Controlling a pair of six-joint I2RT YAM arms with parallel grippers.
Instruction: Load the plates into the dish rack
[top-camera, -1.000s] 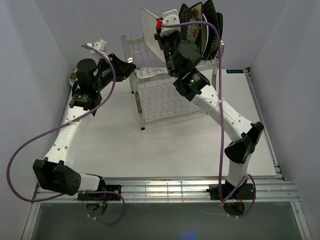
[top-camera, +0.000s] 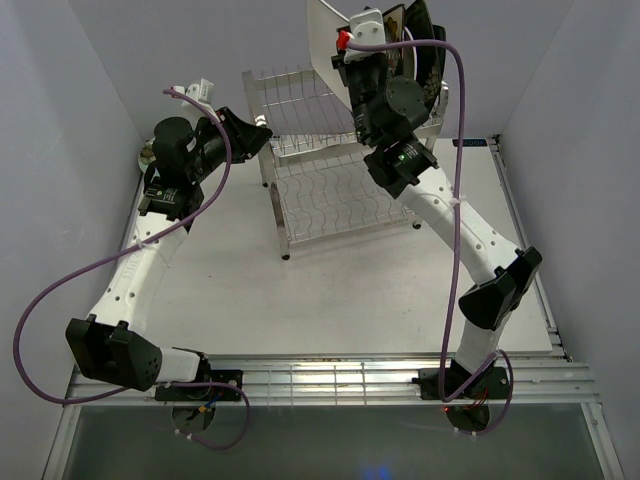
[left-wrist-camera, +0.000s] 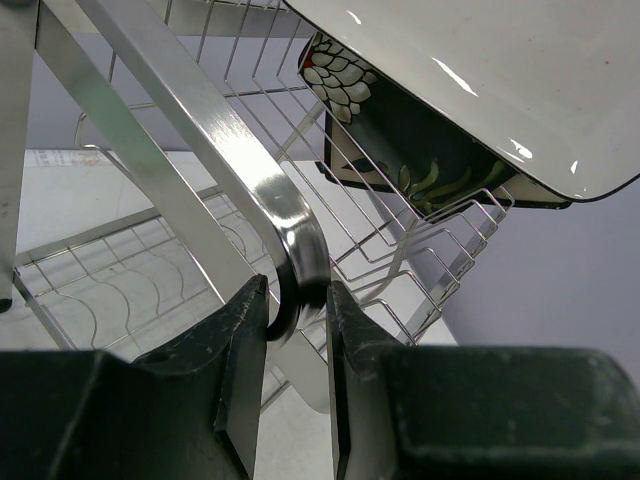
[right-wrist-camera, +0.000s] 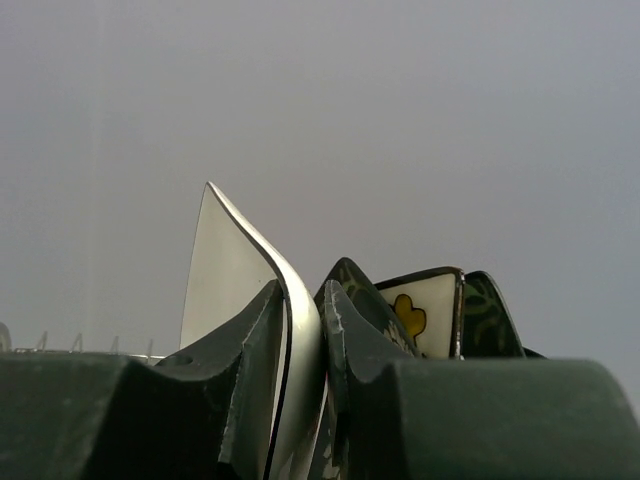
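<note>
A two-tier steel dish rack (top-camera: 283, 210) stands at the back middle. My left gripper is shut on the end of its upper metal bar (left-wrist-camera: 230, 140). My right gripper is shut on the edge of a white square plate (right-wrist-camera: 232, 265), held upright at the top right of the rack. Beside it, dark floral plates (right-wrist-camera: 484, 310) and a cream one with a yellow flower (right-wrist-camera: 431, 310) stand on edge. In the left wrist view the white plate (left-wrist-camera: 480, 60) overhangs a dark floral plate (left-wrist-camera: 410, 150) in the wire slots.
The white table (top-camera: 210, 300) is clear in front of the rack. Grey walls close in at both sides and the back. A small round item (top-camera: 145, 152) is partly hidden behind the left arm. The upper tier's left part is empty.
My right gripper and the white plate have moved right, toward the other plates. The left arm has not moved.
</note>
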